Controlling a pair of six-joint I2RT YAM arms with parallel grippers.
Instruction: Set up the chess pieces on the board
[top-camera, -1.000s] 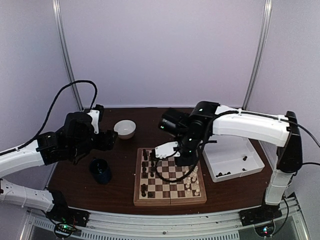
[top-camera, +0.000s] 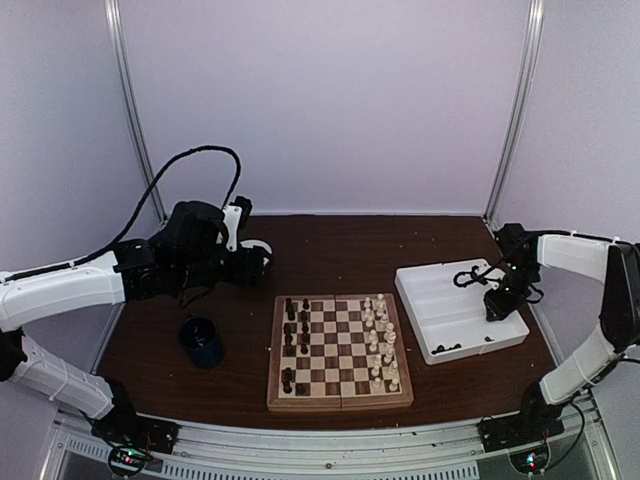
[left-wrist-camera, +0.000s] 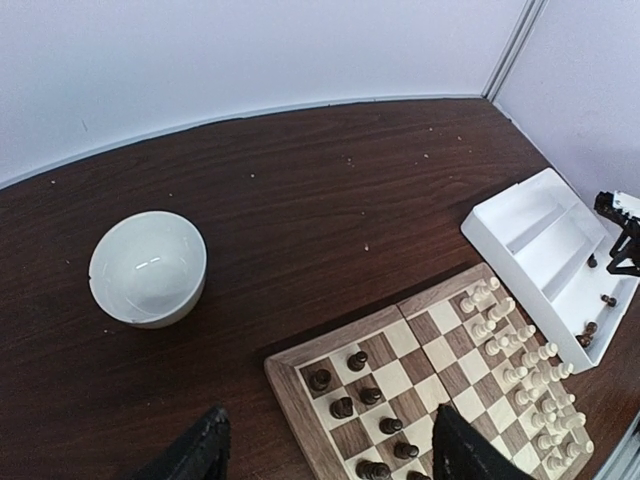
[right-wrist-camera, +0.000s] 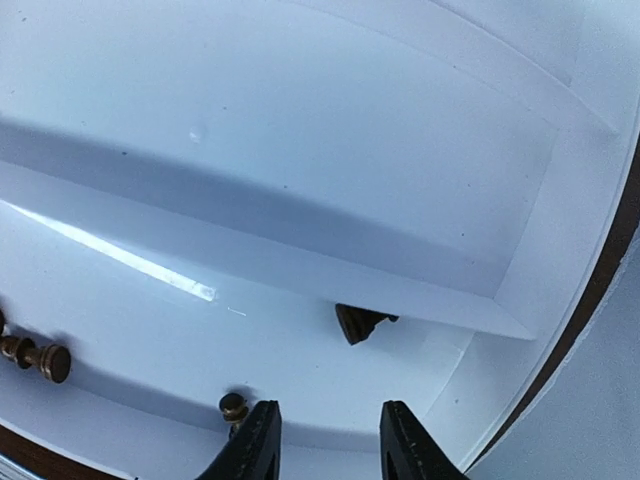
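Observation:
The wooden chessboard (top-camera: 340, 404) lies at the front middle of the table. White pieces (top-camera: 389, 336) fill its right side, while dark pieces (top-camera: 289, 333) stand on its left with gaps among them. Inside the white tray (top-camera: 415, 306) a few dark pieces lie loose; the right wrist view shows one dark piece (right-wrist-camera: 360, 323) by the divider, another (right-wrist-camera: 233, 407) near the wall and a third (right-wrist-camera: 52, 362) at far left. Over that tray my right gripper is open and empty. My left gripper hangs open, holding nothing, left of and above the board.
A white bowl (left-wrist-camera: 148, 270) stands at the back left, partly covered by the left arm in the top view. Left of the board is a dark blue cup (top-camera: 202, 343). Bare table (top-camera: 330, 245) lies behind the board.
My right arm has swung right from above the board to the tray. The left arm has shifted right and slightly back, covering more of the bowl.

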